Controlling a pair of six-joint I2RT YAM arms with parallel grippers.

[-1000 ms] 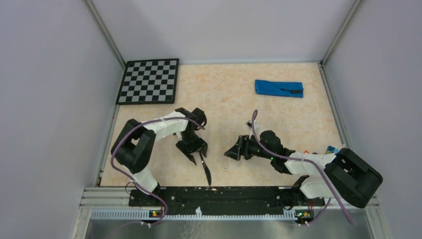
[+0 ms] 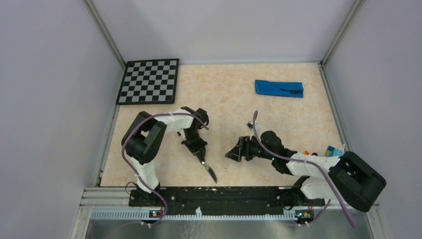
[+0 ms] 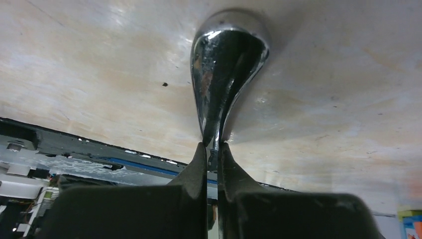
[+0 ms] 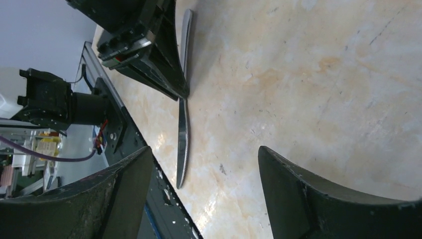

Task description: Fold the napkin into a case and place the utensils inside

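A metal utensil (image 2: 211,173) lies on the table near the front edge, its rounded end (image 3: 229,55) filling the middle of the left wrist view. My left gripper is shut at its narrow part; the metal is not between the fingertips. In the right wrist view the utensil (image 4: 182,144) runs under the left gripper. My right gripper (image 2: 233,152) stands open to the right, nothing between its fingers. A folded blue napkin (image 2: 271,88) lies at the back right, with a dark item on it.
A checkered board (image 2: 148,79) occupies the back left corner. Small colourful items (image 2: 332,153) sit at the right edge, partly behind the right arm. The middle and back centre of the table are clear.
My left gripper has shifted slightly right and closed at the utensil, whose far end has swung a little to the right. The gripper's fingers missed the utensil's narrow part and came together with nothing between them. The right arm has barely moved.
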